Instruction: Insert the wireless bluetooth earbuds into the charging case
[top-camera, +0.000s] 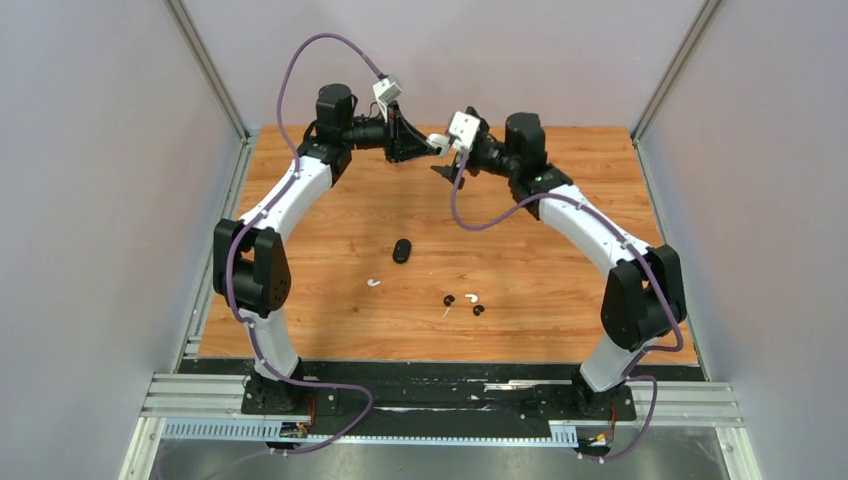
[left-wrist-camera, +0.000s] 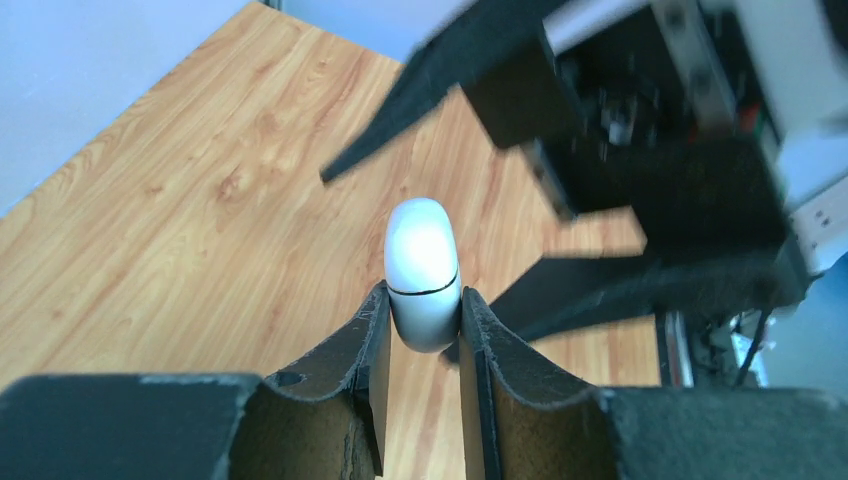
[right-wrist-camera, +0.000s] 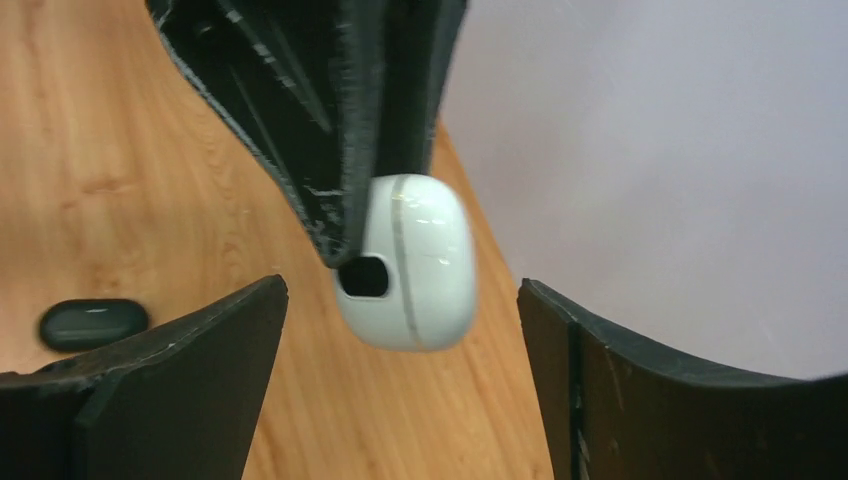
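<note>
A small white charging case (left-wrist-camera: 422, 262) with a dark seam is pinched upright between my left gripper's (left-wrist-camera: 424, 310) fingertips, above the table. In the right wrist view the same white case (right-wrist-camera: 418, 265) appears between the spread fingers of my right gripper, touching neither. That gripper stands open beside the case. The case's lid looks closed. On the table lie white earbuds (top-camera: 373, 282), with small black earbuds (top-camera: 448, 300) nearby. A black case (top-camera: 402, 251) rests farther back; it also shows in the right wrist view (right-wrist-camera: 93, 324).
Both arms meet above the back of the wooden table (top-camera: 330, 320), their grippers close together. The table's middle and front are mostly bare around the small pieces. Purple cables (top-camera: 500, 218) hang along both arms.
</note>
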